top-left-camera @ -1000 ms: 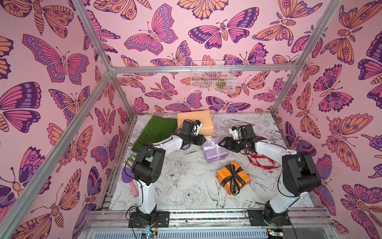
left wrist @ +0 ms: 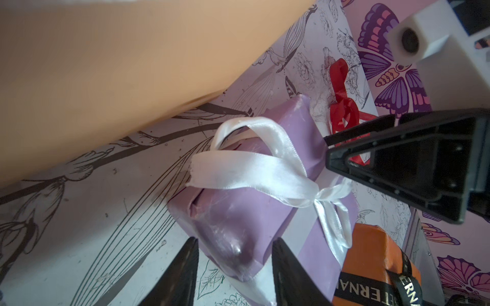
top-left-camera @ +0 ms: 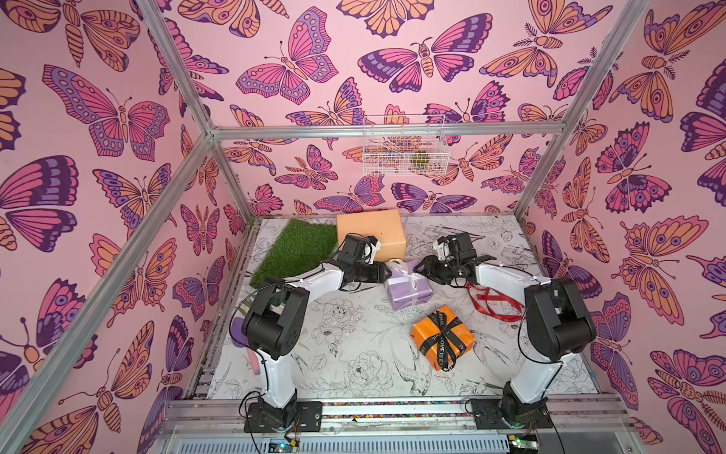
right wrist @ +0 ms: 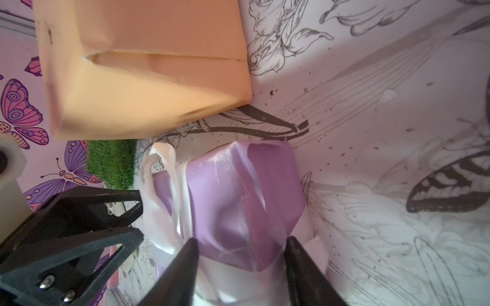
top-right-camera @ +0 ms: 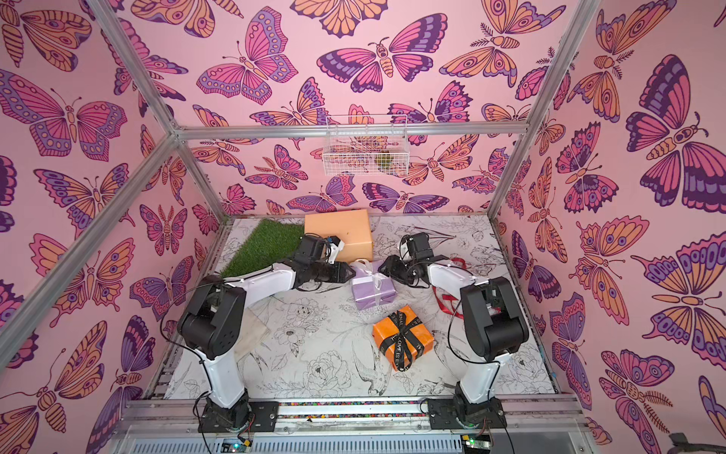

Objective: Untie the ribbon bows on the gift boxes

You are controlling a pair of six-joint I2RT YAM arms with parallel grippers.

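The purple gift box stands between my two grippers, wrapped with a white ribbon. In the left wrist view the ribbon's loops rise over the far side of the box, and its knot is still tied. My left gripper is open over the box's near corner, no ribbon between its fingers. On the right side of the box, my right gripper is open as well; box and ribbon show beneath the gap. In front, the orange gift box carries a black printed ribbon tied round it.
A tan box sits close behind the purple one, near my left gripper. Loose red ribbon lies under the right arm. Green turf covers the back left. The table's front left-centre is bare.
My right gripper has moved slightly left towards the purple box, and its arm has swung inward. The left gripper has shifted only a little. The purple box looks nearly unmoved.
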